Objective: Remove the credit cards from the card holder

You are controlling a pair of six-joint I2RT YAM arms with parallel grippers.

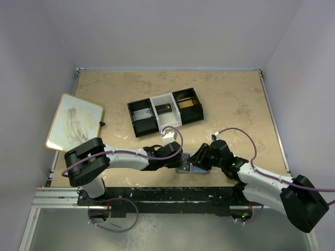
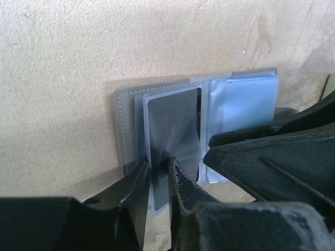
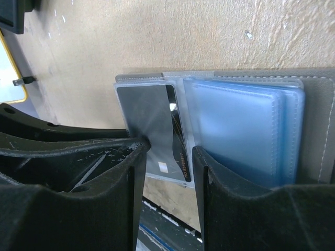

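Observation:
The card holder lies open flat on the table, with clear sleeves. In the right wrist view a dark card (image 3: 144, 112) sits in the left sleeve, and the blue pocket (image 3: 235, 130) lies beside it. In the left wrist view the edge of the dark card's sleeve (image 2: 172, 115) is raised. My left gripper is part open around that edge, a narrow gap showing between its fingers. My right gripper is open over the holder, nothing held between its fingers. From above, the grippers partly hide the holder (image 1: 184, 163).
A black-and-white tray (image 1: 166, 112) with three compartments stands behind; cards lie in them. A whiteboard (image 1: 75, 122) is at the left. The table's right side is clear. Both grippers are close together over the holder.

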